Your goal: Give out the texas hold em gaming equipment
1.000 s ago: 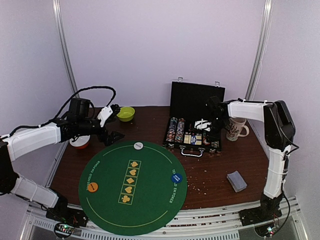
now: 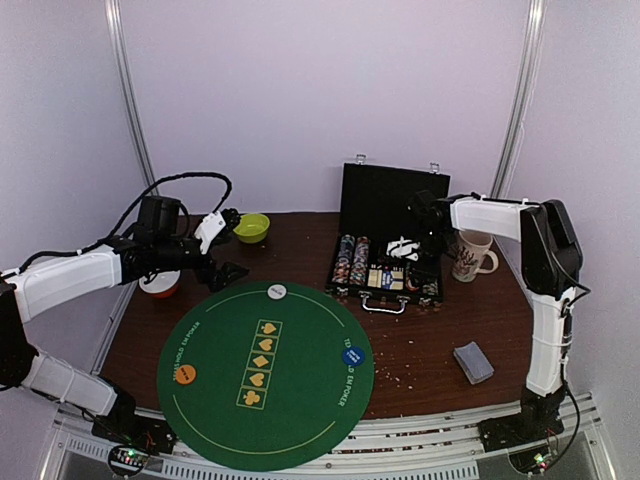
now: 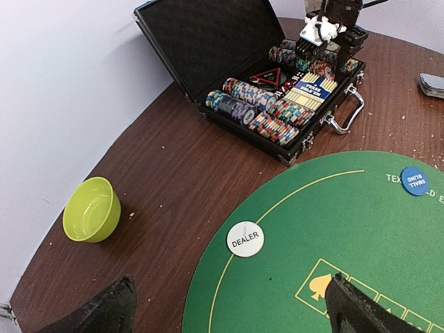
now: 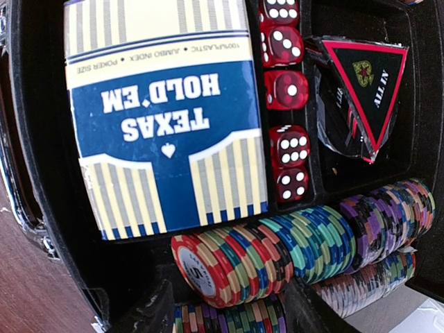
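The open black case (image 2: 395, 195) stands at the back right of the table. In the right wrist view it holds a Texas Hold'em card box (image 4: 166, 104), red dice (image 4: 285, 90), a black triangular All In marker (image 4: 364, 87) and rows of chips (image 4: 236, 260). Over the nearest chips, my right gripper has its fingers apart; whether they touch any chip cannot be made out. My left gripper is open and empty, above the mat's back left edge. On the green mat (image 2: 310, 400) lie a white dealer button (image 3: 245, 238), a blue small blind button (image 3: 415, 180) and an orange button (image 2: 185, 374).
A green bowl (image 2: 252, 228) and a white bowl (image 2: 160, 284) stand at the back left. Right of the case is a mug (image 2: 471, 256), close to the right arm. A grey deck-shaped block (image 2: 473, 362) lies at the right, with bare wood around it.
My right arm has shifted very slightly over the case, staying above the chips on its right side. The left arm and the items on the mat have not moved.
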